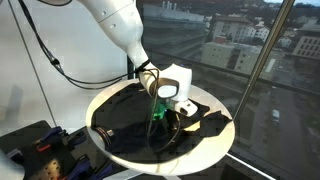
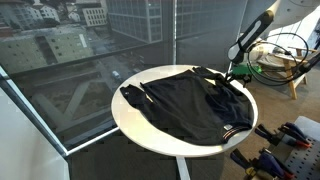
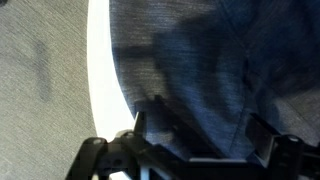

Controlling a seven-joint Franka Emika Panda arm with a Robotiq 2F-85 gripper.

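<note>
A dark blue cloth [image 3: 195, 65], with a denim-like look, lies folded and creased on the round white table. From exterior view 2 the cloth [image 2: 185, 105] spreads over much of the tabletop, its outline irregular. My gripper is open over the cloth in the wrist view, its two dark fingers set wide apart and nothing gripped between them. In exterior view 1 the arm's white wrist [image 1: 176, 82] reaches over the table, and the fingertips are hard to make out against the dark cloth. Whether they touch the fabric cannot be told.
The white table rim [image 3: 102, 70] runs close to the cloth's edge, with grey floor [image 3: 40, 80] beyond. Bare tabletop [image 2: 135, 120] shows along the left in exterior view 2. A cable [image 1: 75, 78] loops beside the arm, and tall windows stand behind.
</note>
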